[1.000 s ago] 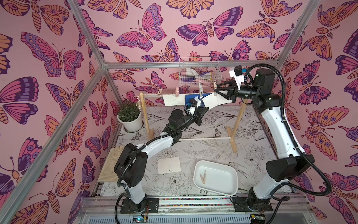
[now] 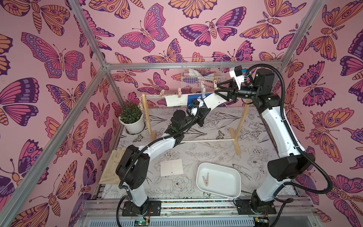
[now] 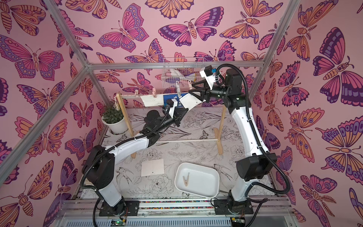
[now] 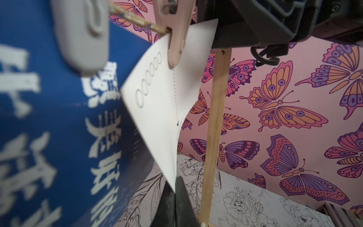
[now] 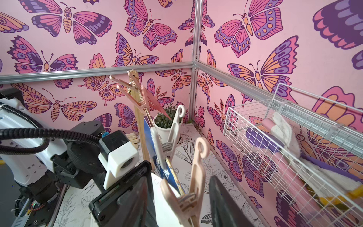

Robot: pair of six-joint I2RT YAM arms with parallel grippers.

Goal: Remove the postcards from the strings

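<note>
A white postcard (image 4: 151, 90) hangs from the string (image 4: 138, 19) by a pale pink clothespin (image 4: 179, 41). In the left wrist view, my left gripper is shut on the card's lower corner, and the card is bent and pulled askew. My right gripper stands open, its fingers on either side of that clothespin in the right wrist view. A blue postcard (image 4: 75, 151) hangs beside it under a grey clothespin (image 4: 81, 34). Another white postcard (image 2: 176, 100) hangs farther left. One cream card (image 2: 171, 167) lies on the table.
A white tray (image 2: 237, 182) holds one loose clothespin (image 2: 205, 179). Wooden posts (image 2: 147, 115) carry the string. A wire basket (image 5: 245, 140) hangs on the back wall behind it, and a potted plant (image 2: 132, 118) stands left. The front table is largely clear.
My right gripper has moved slightly left, and the clothespin between its fingers has shifted left too. The white card is pulled more slanted. My left arm has stayed in place.
</note>
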